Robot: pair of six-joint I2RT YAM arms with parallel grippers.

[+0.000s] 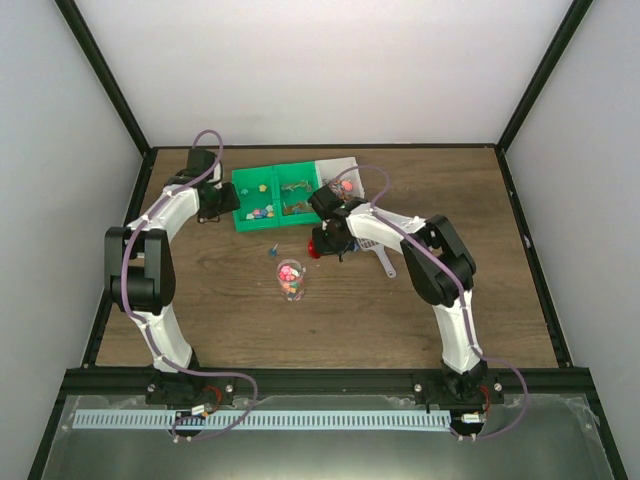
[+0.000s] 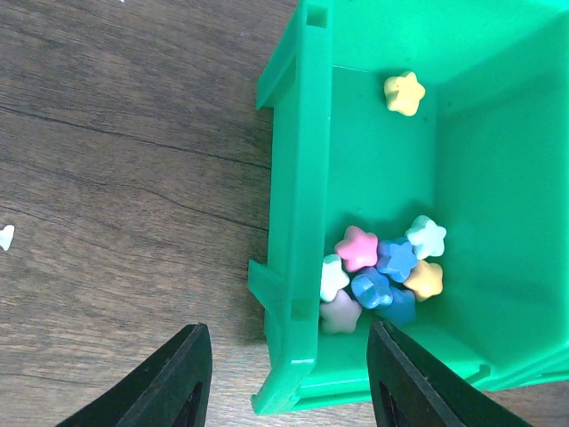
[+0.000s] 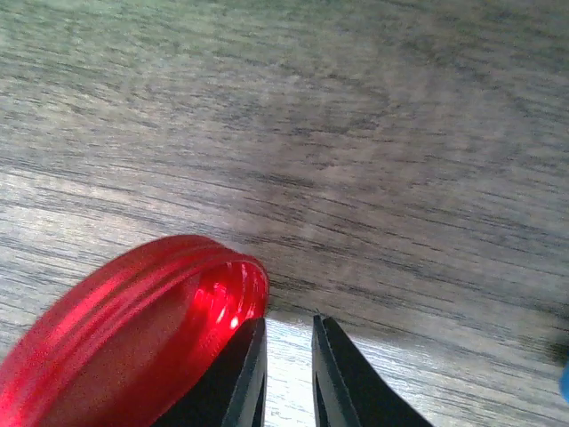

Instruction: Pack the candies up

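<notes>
A clear jar with several pink, white and other candies stands on the table in front of the green tray. Its likely lid, a red round one, lies at the lower left of the right wrist view and looks tilted. My right gripper is narrowly open beside the lid's rim; one finger overlaps the rim, and only bare table shows in the gap. Over the left wall of the green tray, my left gripper is open and empty. Star-shaped candies, such as a pink star, lie inside the green tray's left compartment.
A white tray with candies adjoins the green tray's right end. A scoop with a pale handle lies right of the right gripper, and a small blue item lies left of it. The front table is clear.
</notes>
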